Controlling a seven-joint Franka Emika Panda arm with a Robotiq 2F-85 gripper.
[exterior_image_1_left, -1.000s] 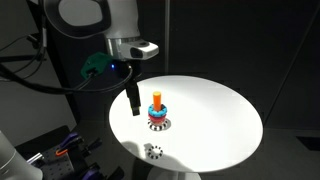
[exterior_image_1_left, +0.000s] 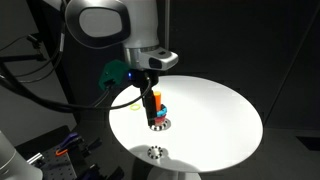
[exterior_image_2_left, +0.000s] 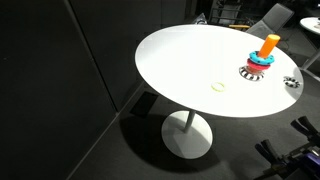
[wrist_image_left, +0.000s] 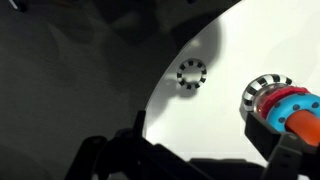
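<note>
On the round white table (exterior_image_2_left: 180, 55) stands a stack: a black-and-white striped ring (exterior_image_2_left: 244, 74) at the bottom, red and blue rings (exterior_image_2_left: 261, 60) above it, and an orange upright piece (exterior_image_2_left: 269, 45) on top. Near the table's edge lies a small black-and-white ring (wrist_image_left: 181, 73), flat and separate from the stack. My gripper is open, nothing between its fingers. In the wrist view the stack is at the right, partly covered by the right finger (wrist_image_left: 257, 132). From exterior view 1, a finger (exterior_image_1_left: 148, 108) overlaps the stack's left side; contact cannot be told.
A thin yellow ring (exterior_image_2_left: 218, 87) lies flat on the table, apart from the stack. Much of the tabletop is bare. Dark floor (wrist_image_left: 70, 80) shows beyond the table's edge, and a chair (exterior_image_2_left: 272, 22) stands behind it.
In exterior view 1 my arm and gripper have moved right and slightly down, now partly covering the stack. The rings and the stack have stayed where they were.
</note>
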